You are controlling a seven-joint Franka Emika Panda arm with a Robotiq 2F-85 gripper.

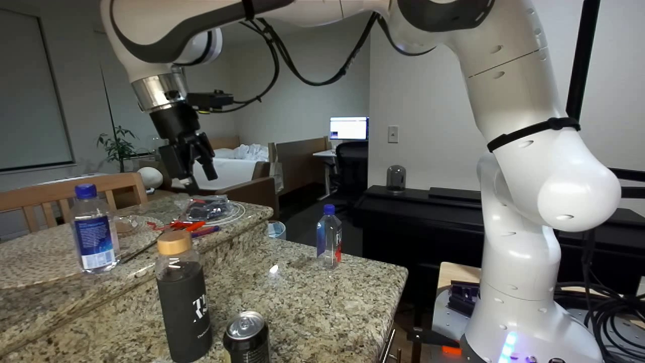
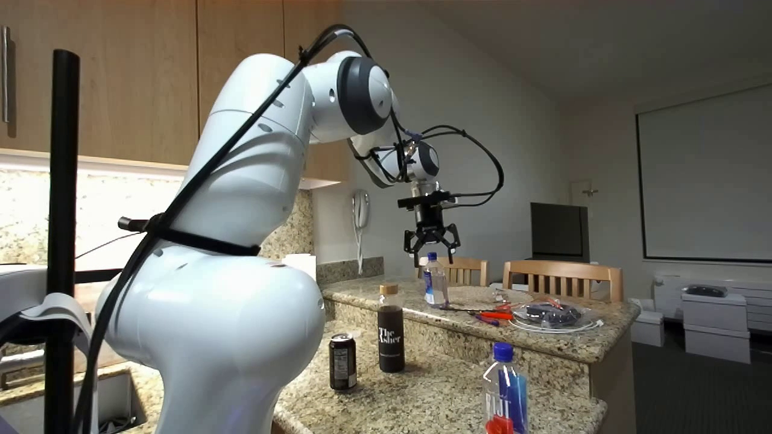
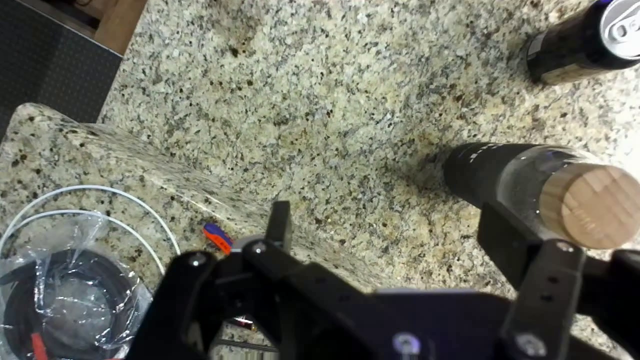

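My gripper (image 1: 196, 178) hangs in the air above the counters, its fingers wide apart and nothing between them; exterior view 2 shows the same open gripper (image 2: 433, 261) high over the raised ledge. A blue-capped water bottle (image 1: 95, 233) stands upright on that ledge, and a second one (image 1: 329, 236) stands on the lower counter near its far edge. A dark bottle with a wooden cap (image 2: 391, 336) and a black can (image 2: 342, 361) are upright on the lower counter. In the wrist view the wooden-capped bottle (image 3: 510, 177) appears beyond the right finger, apart from it.
A bagged dark coil (image 3: 66, 300) and a white cable (image 3: 129, 195) lie on the raised ledge (image 2: 601, 336), with red tools (image 2: 496, 315) beside them. Wooden chairs (image 2: 564, 273) stand behind the ledge. The middle of the lower counter (image 3: 312, 108) is bare.
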